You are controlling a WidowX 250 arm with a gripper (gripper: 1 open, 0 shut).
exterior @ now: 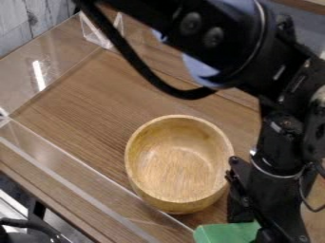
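A round light wooden bowl [172, 161] sits on the wooden surface near the middle. At the lower right, the black gripper [254, 204] hangs low just right of the bowl, over a green object [222, 233] that is cut off by the bottom edge. The fingertips are dark and partly hidden, so whether they grip the green object is unclear.
The wooden surface [95, 109] is bare left of and behind the bowl. A clear plastic strip runs along the front left edge. A small clear holder [99, 28] stands at the back left. The dark arm fills the upper right.
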